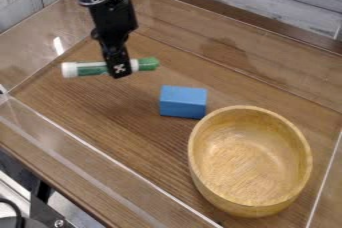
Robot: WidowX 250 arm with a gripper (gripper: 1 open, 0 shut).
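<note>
My gripper [111, 64] is shut on a green and white cylinder [140, 64], held horizontally above the left side of the wooden table. A blue block [183, 101] lies on the table to the right of it and a little nearer. A round yellow bowl [250, 162] stands at the front right.
The wooden table [254, 42] is clear at the back right and in the front middle. Its edge runs along the left and lower left of the view.
</note>
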